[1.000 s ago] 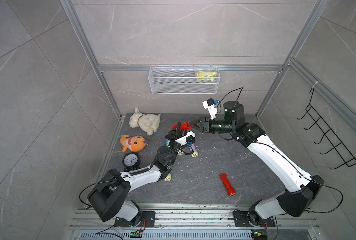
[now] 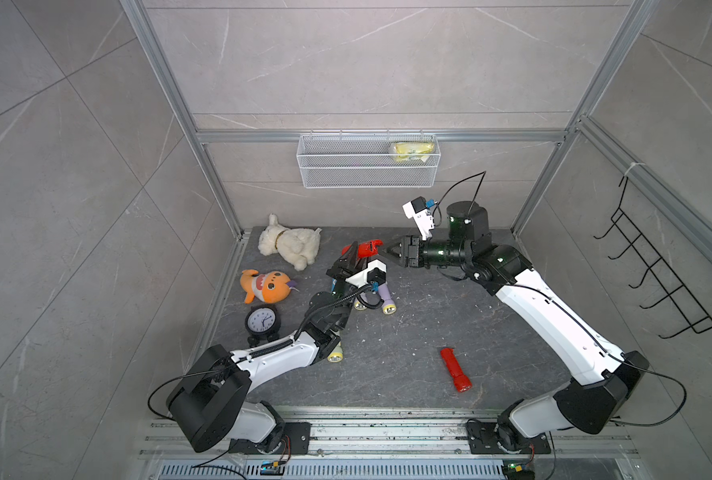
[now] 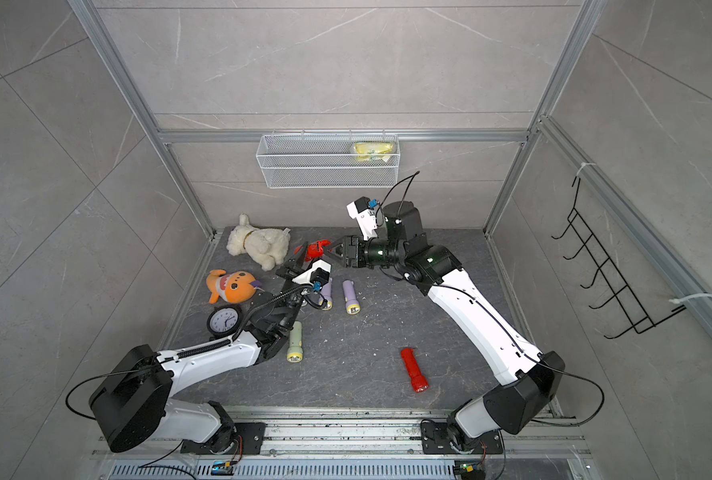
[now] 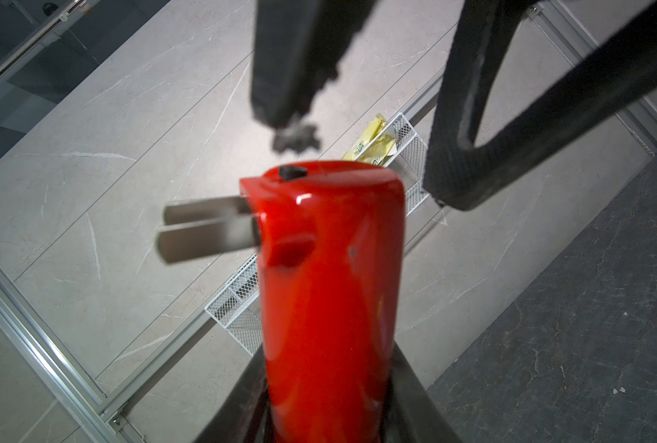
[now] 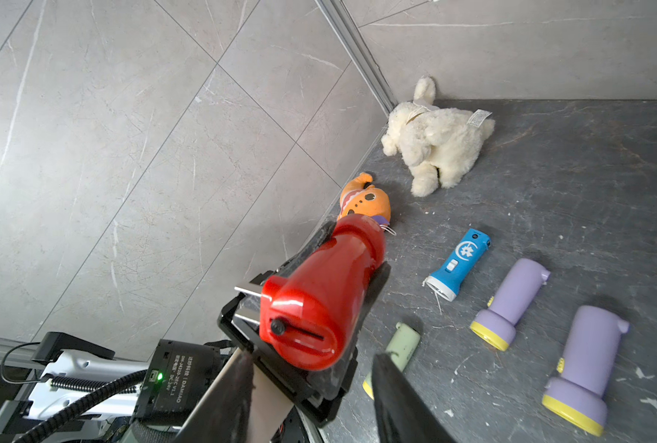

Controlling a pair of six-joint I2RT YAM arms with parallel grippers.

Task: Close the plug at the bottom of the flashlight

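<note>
A red flashlight point(image 4: 328, 310) is held in my left gripper point(image 2: 351, 254), which is shut around it. Two flat metal plug prongs point(image 4: 202, 240) stick out sideways from the flashlight's end in the left wrist view; the right wrist view point(image 5: 321, 295) shows them too, beside a dark slot in that end. My right gripper point(image 2: 396, 252) stands open just to the right of the flashlight's plug end, with nothing between its fingers.
A white plush point(image 2: 291, 244), an orange fish point(image 2: 267, 285), a clock point(image 2: 262, 320), purple point(image 5: 513, 295), blue point(image 5: 457, 265) and green point(image 3: 295, 340) flashlights and another red flashlight point(image 2: 455, 369) lie around on the table. The right middle of the table is clear.
Both grippers have shifted slightly against each other over the last second. A small gap now shows between the red flashlight and my right gripper, and the left arm has moved a little.
</note>
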